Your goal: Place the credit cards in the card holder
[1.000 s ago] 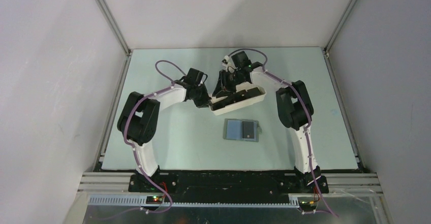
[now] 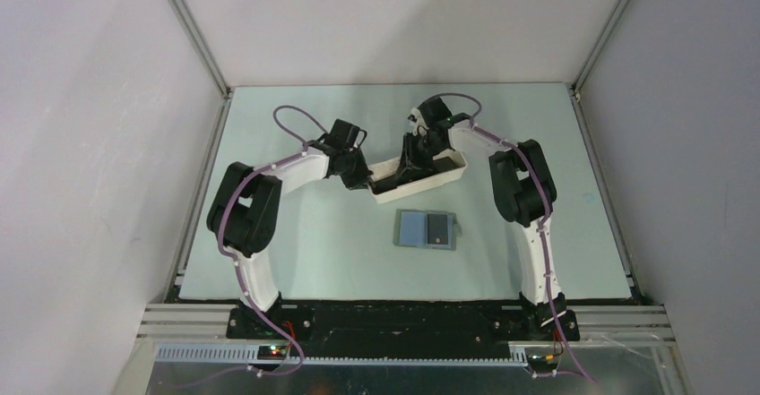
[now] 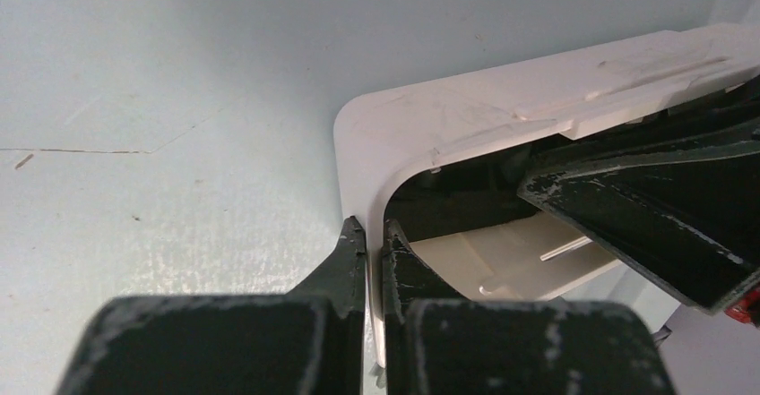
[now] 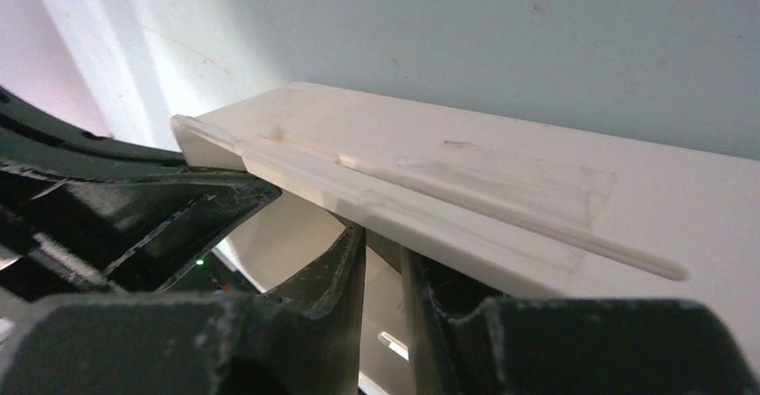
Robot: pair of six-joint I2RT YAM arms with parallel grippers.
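A white open box (image 2: pixel 421 188) with dark contents sits at the middle back of the table. My left gripper is shut on the box's left end wall, which shows between its fingertips. My right gripper reaches into the box just under its rim (image 4: pixel 484 198), fingers slightly apart; whether anything is between them is hidden. The card holder (image 2: pixel 412 227), a grey-blue case lying open, is on the table in front of the box. I cannot make out cards inside the box.
Both arms meet over the box. The table (image 2: pixel 341 252) is clear at the front and on both sides. Walls surround it at the back, left and right.
My right gripper has moved right, from near the box's left part toward its middle. My left gripper stays at the box's end, and the card holder is unmoved.
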